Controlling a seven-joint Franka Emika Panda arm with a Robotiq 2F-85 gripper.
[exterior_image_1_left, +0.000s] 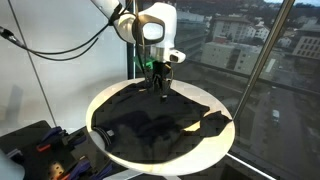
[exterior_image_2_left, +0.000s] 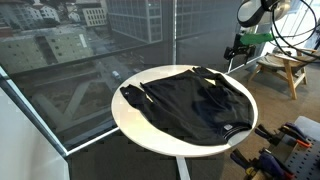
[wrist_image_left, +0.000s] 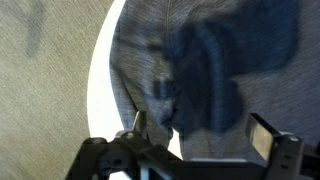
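Note:
A dark garment (exterior_image_1_left: 150, 125), denim-like in the wrist view, lies spread over a round white table (exterior_image_1_left: 205, 157). One part of it reaches toward the table's right edge in exterior view 1. My gripper is open over the cloth (wrist_image_left: 215, 75), its fingers wide apart and nothing between them. A raised fold runs through the fabric below, close to the white rim. From the side, in exterior view 2, the gripper (exterior_image_2_left: 231, 70) appears above the table's far right part, clear of the cloth.
Bare tabletop (exterior_image_2_left: 150, 80) shows around the garment. The garment's dark curved collar (exterior_image_2_left: 236, 131) lies near the table edge. Large windows stand behind, and a wooden stool (exterior_image_2_left: 283, 62) is at the right.

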